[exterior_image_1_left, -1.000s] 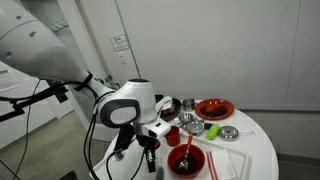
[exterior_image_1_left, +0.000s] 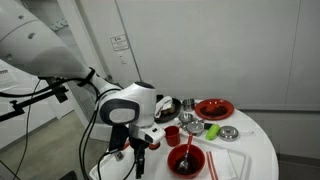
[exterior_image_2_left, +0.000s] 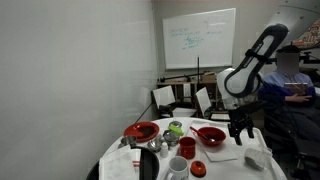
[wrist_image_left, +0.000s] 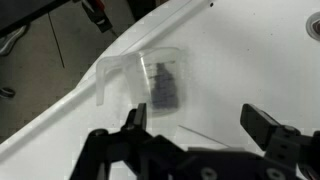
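My gripper is open above the white table (wrist_image_left: 215, 65), with its two dark fingers wide apart and nothing between them. Ahead of the left finger in the wrist view lies a clear plastic container (wrist_image_left: 161, 80) with something grey showing in it and a pale handle-like part at its left. It rests near the table's edge. In exterior view 2 the same clear container (exterior_image_2_left: 257, 158) appears to sit below and to the right of the gripper (exterior_image_2_left: 243, 135). In exterior view 1 the gripper (exterior_image_1_left: 147, 155) is left of the red bowl (exterior_image_1_left: 185, 162), and the container cannot be made out.
A red mug, a red plate (exterior_image_1_left: 214, 109), metal pots and a green item (exterior_image_1_left: 212, 131) crowd the far side. A white tray or sheet (exterior_image_1_left: 224, 164) lies right of the bowl. In exterior view 2 a black pan (exterior_image_2_left: 145, 165) and a white mug (exterior_image_2_left: 177, 168) stand at the left.
In exterior view 1 the arm and gripper have shifted a little left and slightly downward, away from the red bowl. The objects on the table look unmoved.
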